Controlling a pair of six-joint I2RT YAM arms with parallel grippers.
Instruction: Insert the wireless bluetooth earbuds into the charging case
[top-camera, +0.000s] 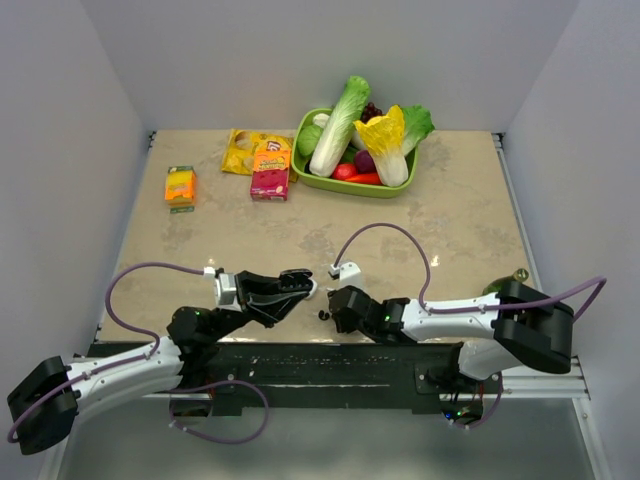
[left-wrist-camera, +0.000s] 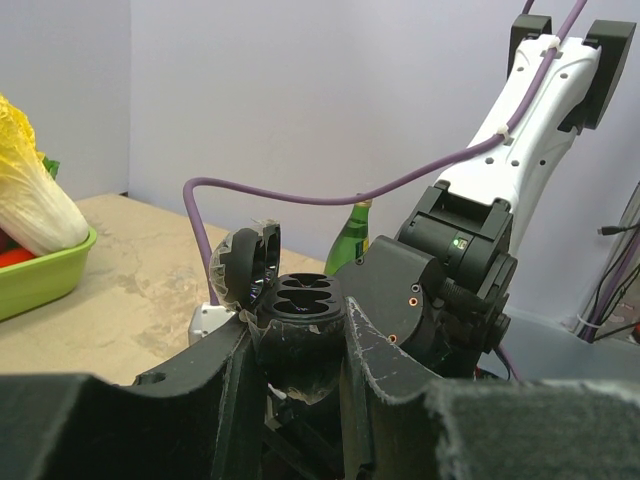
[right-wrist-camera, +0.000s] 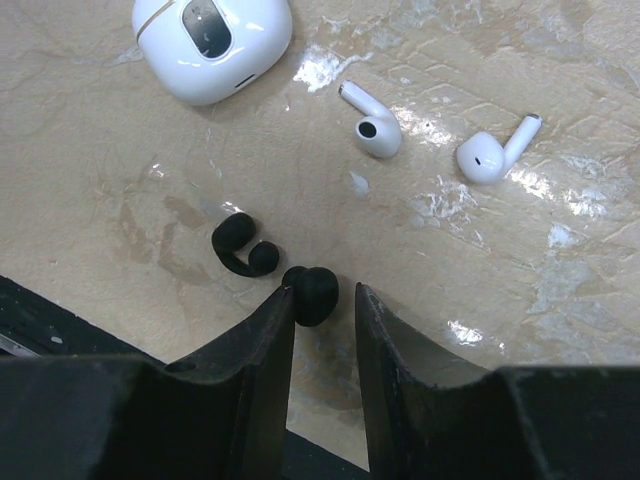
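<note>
My left gripper (top-camera: 292, 291) is shut on an open black charging case (left-wrist-camera: 300, 340), lid raised and slots visible. My right gripper points down, part open, its fingers around or just at a black earbud (right-wrist-camera: 316, 295) on the table; whether they touch it is unclear. A second black earbud (right-wrist-camera: 240, 250) lies just beside it. Farther off in the right wrist view lie two white earbuds (right-wrist-camera: 375, 130) and a white case (right-wrist-camera: 210, 45).
A green basket of vegetables (top-camera: 330, 185) stands at the back, with snack packets (top-camera: 270, 175) to its left. A green bottle (top-camera: 505, 280) is at the right. The middle of the table (top-camera: 220, 230) is mostly clear.
</note>
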